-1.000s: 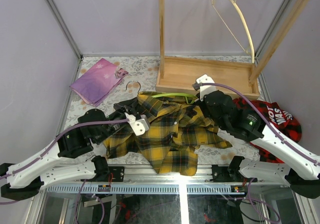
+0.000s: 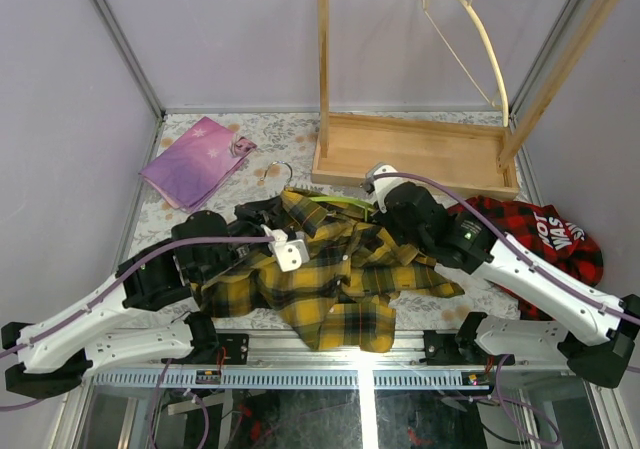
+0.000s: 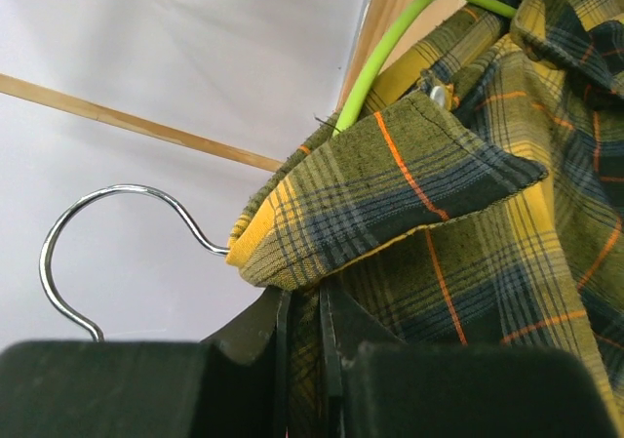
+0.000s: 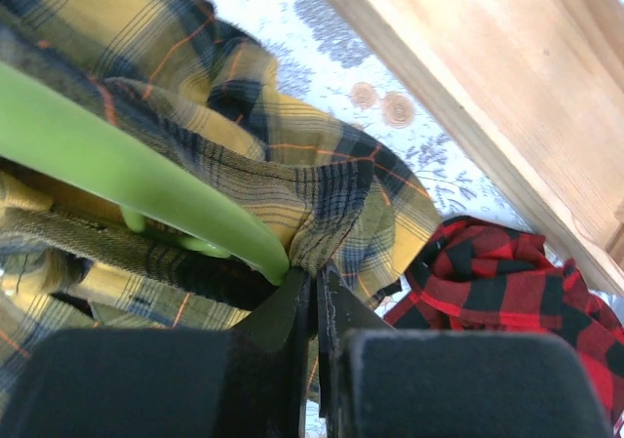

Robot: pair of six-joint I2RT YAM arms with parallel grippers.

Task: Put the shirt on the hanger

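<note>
A yellow and navy plaid shirt (image 2: pixel 350 284) hangs in folds over the front of the table. Running through its collar area is a green hanger (image 2: pixel 340 201), whose metal hook (image 3: pixel 127 189) sticks out at the left. My left gripper is shut on the shirt's fabric close to the hook; whether the hanger is also pinched there is hidden. In the right wrist view, my right gripper is shut on a dark plaid edge of the shirt, right at the tip of the green hanger arm (image 4: pixel 166 179). That tip lies against the cloth.
Behind stands a wooden rack (image 2: pixel 420 149) with a cream hanger (image 2: pixel 485 44) on its rail. A folded purple cloth (image 2: pixel 198 164) lies at the back left. On the right is a red and black checked garment (image 2: pixel 540 244).
My right gripper has shifted left and a little down, toward the left one. The left gripper has moved slightly right, and the hook has moved right with it.
</note>
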